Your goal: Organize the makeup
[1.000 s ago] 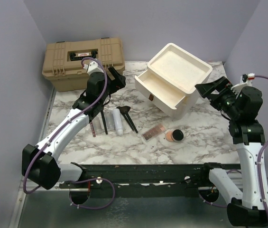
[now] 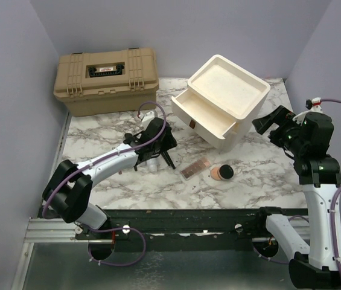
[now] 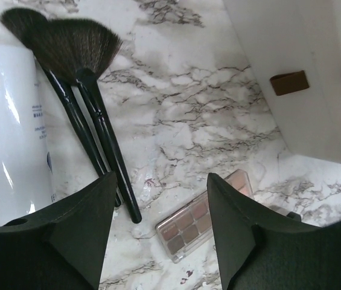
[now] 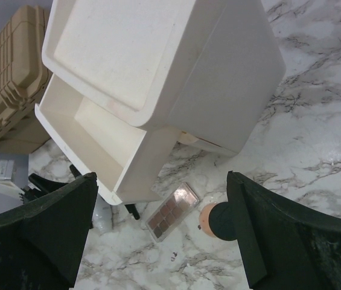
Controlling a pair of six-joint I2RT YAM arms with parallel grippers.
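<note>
My left gripper hangs above the makeup, fingers apart with nothing between them. Two black brushes point(image 3: 101, 115) lie side by side beneath it, their handle ends near its left finger; a white bottle point(image 3: 10, 139) lies left of them. To the right is a clear-lidded palette point(image 2: 195, 168), and beyond it a peach jar with a black lid point(image 2: 222, 173). A white organizer box point(image 2: 230, 87) stands at the back with its empty drawer point(image 2: 203, 116) pulled out. My right gripper is open and empty, high at the right side.
A tan toolbox point(image 2: 107, 84) fills the back left. The open drawer's corner juts towards the palette. Bare marble point(image 2: 267, 175) lies at the right and along the front.
My left arm has reached right and lower, so its gripper now covers the brush heads in the top view. The right arm has barely shifted; the makeup lies as before.
</note>
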